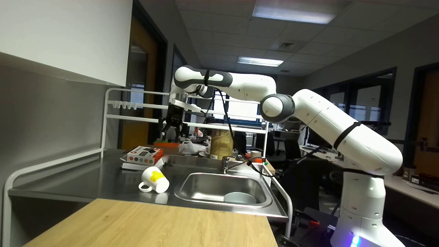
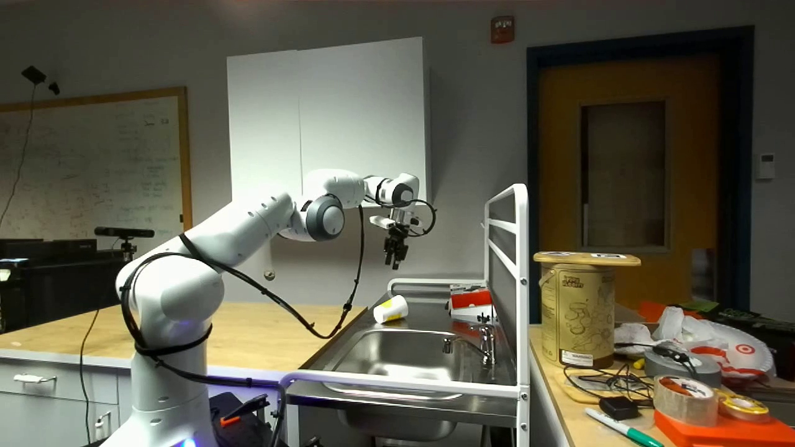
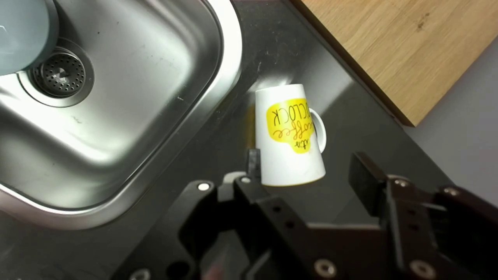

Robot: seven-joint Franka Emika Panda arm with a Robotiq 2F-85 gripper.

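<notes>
A white mug [image 3: 275, 158] with a yellow patch and lettering lies on its side on the dark steel counter, beside the sink. Its handle points away from the basin, toward the wooden tabletop. In the first exterior view the mug [image 1: 149, 177] rests left of the sink; in the second, the mug [image 2: 391, 308] is at the basin's far side. My gripper is open, its two dark fingers wide apart and nothing held between them. High above the counter hangs the gripper [image 2: 395, 262], clear of the mug.
The steel sink [image 1: 263, 187] holds a grey-blue round dish [image 1: 239, 198]. A red-and-white box [image 1: 144, 155] sits at the counter's back, near the white rail [image 1: 101, 131]. The faucet [image 2: 486, 343] rises behind the basin. The wooden tabletop [image 1: 164, 226] is bare.
</notes>
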